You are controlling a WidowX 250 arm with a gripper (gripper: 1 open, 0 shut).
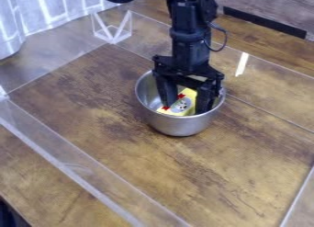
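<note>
A black robot arm reaches down from the top centre to a steel bowl (181,128) near the middle of the wooden surface. My gripper (185,91) is open, its fingers reaching into the bowl on either side of a small yellow object (182,105) with red and white markings. The dark fingers partly hide the object, and whether they touch it cannot be told.
The wooden surface (86,157) is clear to the left and front. A white wire stand (110,27) stands at the back left, by pale translucent material. A white strip (241,63) lies to the right behind the bowl.
</note>
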